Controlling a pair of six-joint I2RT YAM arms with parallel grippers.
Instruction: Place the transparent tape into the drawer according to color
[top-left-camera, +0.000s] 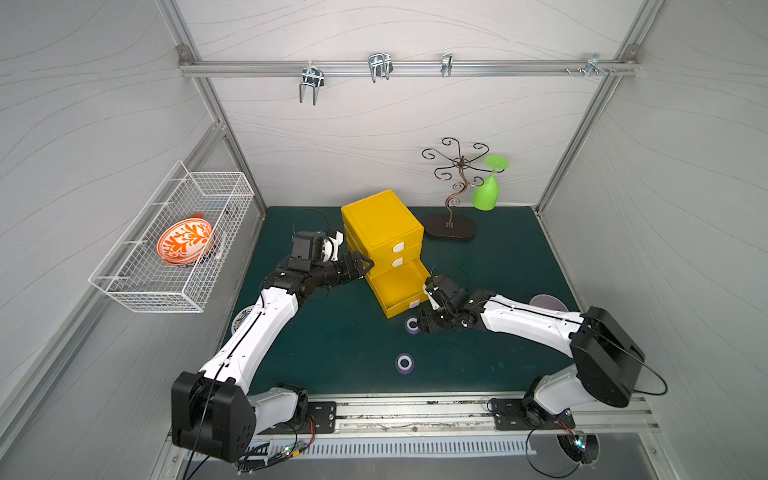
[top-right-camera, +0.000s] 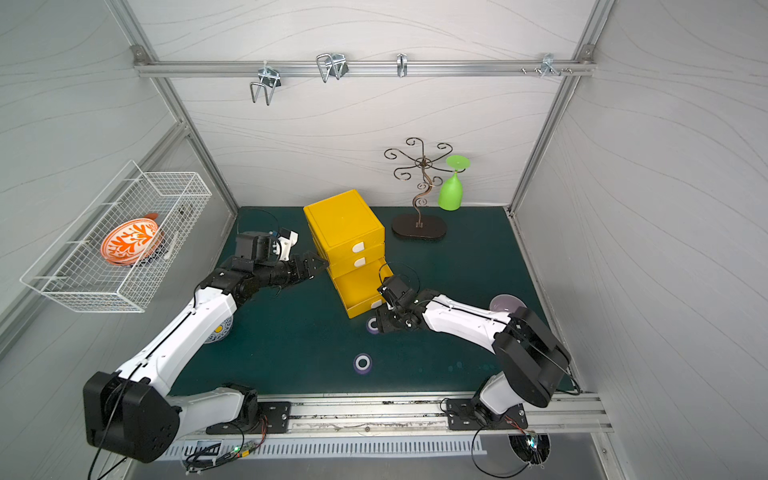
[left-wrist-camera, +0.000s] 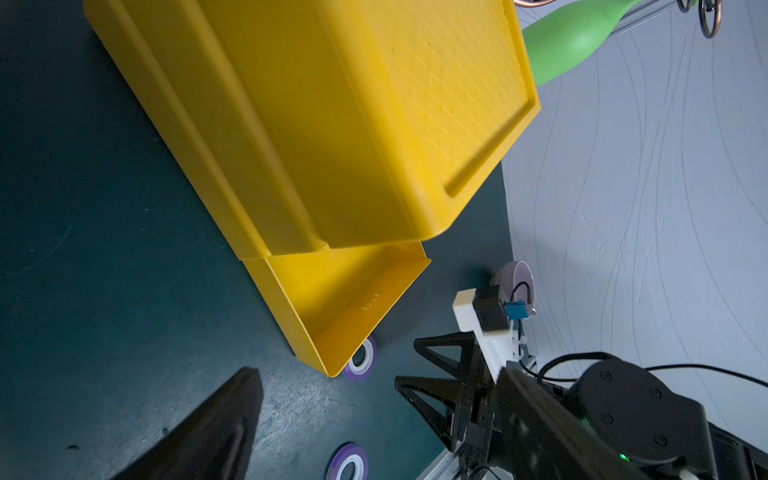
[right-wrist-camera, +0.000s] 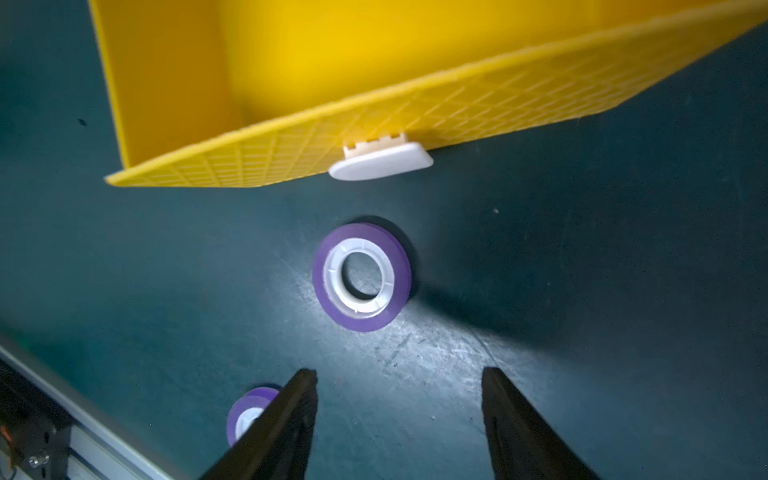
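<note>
The yellow drawer cabinet (top-left-camera: 382, 220) stands mid-table with its bottom drawer (top-left-camera: 400, 284) pulled out; the two above look closed. Just in front of the drawer's white handle (right-wrist-camera: 380, 161) lies a purple tape roll with a white core (right-wrist-camera: 362, 277). A second purple roll (top-left-camera: 405, 364) lies nearer the front edge. My right gripper is open above the table, the first roll forward of its fingertips and nothing between its fingers. Against the cabinet's left side, seen from above, my left gripper (top-left-camera: 366, 267) has its blurred fingers (left-wrist-camera: 220, 416) apart, with nothing visibly held.
A dark metal stand (top-left-camera: 449, 226) holding a green glass (top-left-camera: 486, 193) is behind the cabinet. A pink bowl (top-left-camera: 549, 302) sits at the right, partly behind the right arm. A patterned plate (top-left-camera: 242, 319) lies left. The front-left table is clear apart from the plate.
</note>
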